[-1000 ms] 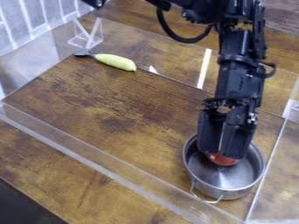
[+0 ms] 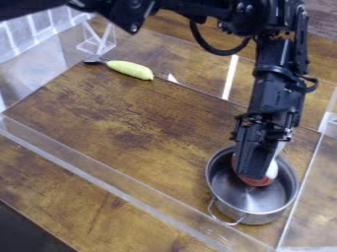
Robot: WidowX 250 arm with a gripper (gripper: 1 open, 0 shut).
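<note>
A steel pot (image 2: pixel 250 205) with a wire handle stands on the wooden surface at the lower right. Inside it lies a red and white object (image 2: pixel 263 172), partly hidden by my gripper (image 2: pixel 253 162). The gripper points down into the pot from above, its fingertips at that object. Whether anything is between the fingers is hard to tell from this view.
A pale yellow corn-like item (image 2: pixel 130 70) lies at the back left beside a dark spoon (image 2: pixel 94 62) and a white rack (image 2: pixel 102 37). Clear plastic walls border the wooden surface (image 2: pixel 118 128), whose middle is free.
My gripper has shifted slightly and turned over the pot, showing more of the white part of the object beneath it. The pot and the other items are unmoved.
</note>
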